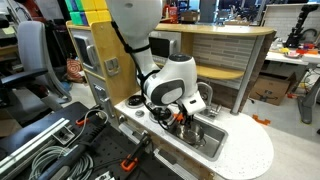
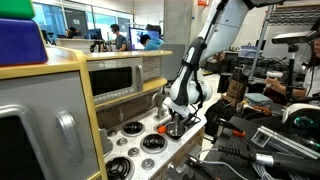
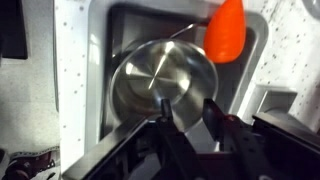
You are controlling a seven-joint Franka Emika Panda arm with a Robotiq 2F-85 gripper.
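A silver pot [image 1: 189,132] stands in the grey sink basin [image 1: 209,150]. From above in the wrist view, the open, empty-looking pot [image 3: 155,75] fills the middle. My gripper points at its near side, with the dark fingertips a short way apart and overlapping the pot's edge. What lies between them is too dark and blurred to make out. In the exterior views the white arm [image 1: 175,82] bends down over the sink's left end. An orange, rounded thing [image 3: 226,32] sits just beyond the pot, by the basin corner.
A tap [image 1: 207,92] rises behind the basin. Black burners [image 1: 136,101] lie left of the sink, below a microwave [image 2: 117,92]. Free white countertop [image 1: 247,145] stretches to the right. A wooden shelf [image 1: 215,70] hangs above the back wall.
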